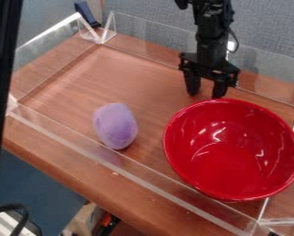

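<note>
The black gripper [205, 87] hangs from the arm at the top, low over the wooden table just behind a large red bowl [231, 149] at the right. A purple oval object [114, 124] lies on the table left of the bowl, apart from the gripper. The fingers are small and dark, so whether they are open is hard to tell; no held object shows.
Clear plastic walls [63, 132] border the tray-like area of the wooden table [99, 74]. The left and middle back of the table are mostly bare. A blue object [87, 14] is at the back left corner.
</note>
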